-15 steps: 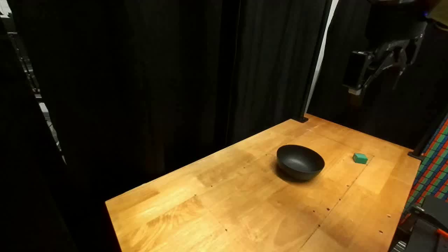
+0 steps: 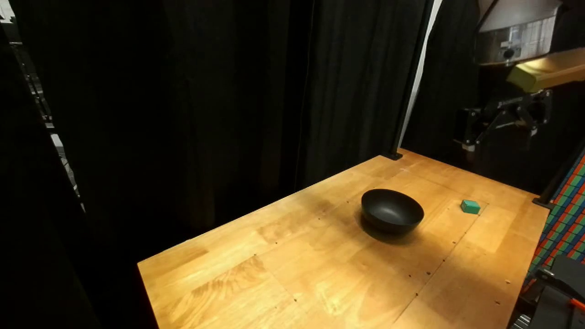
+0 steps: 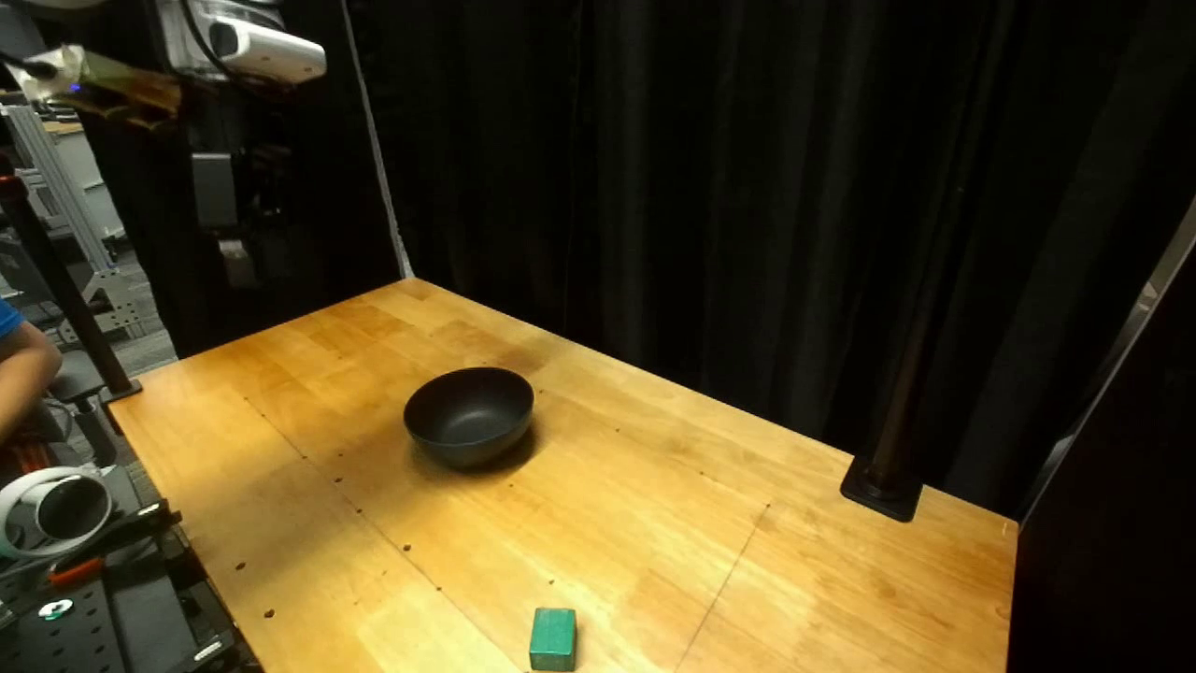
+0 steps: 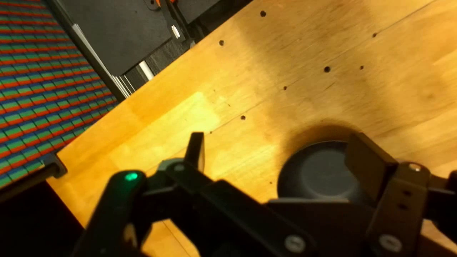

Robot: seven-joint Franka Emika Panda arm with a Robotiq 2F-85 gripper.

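A black bowl point(image 2: 392, 211) stands upright and looks empty on the wooden table; exterior view 2 shows the same bowl point(image 3: 468, 417) near the table's middle. Apart from it lies a small green block point(image 2: 470, 206), which is close to the bottom edge in exterior view 2 point(image 3: 552, 639). My gripper is open, its fingers wide apart with nothing held. It hangs high above the table in exterior view 1. In the wrist view the right finger point(image 4: 369, 165) overlaps the bowl point(image 4: 325, 169). The greyish-green patch behind the left finger is the green block, mostly hidden.
The wooden table point(image 2: 307, 263) is otherwise clear. Black posts point(image 3: 886, 482) are fixed at its edges, and dark curtains hang behind. A dark side platform point(image 3: 101, 617) carrying a white round part point(image 3: 24, 494) adjoins one edge.
In exterior view 1 my gripper has shifted downward and looks smaller, with more of the arm now showing above it. The bowl and the green block have stayed in place.
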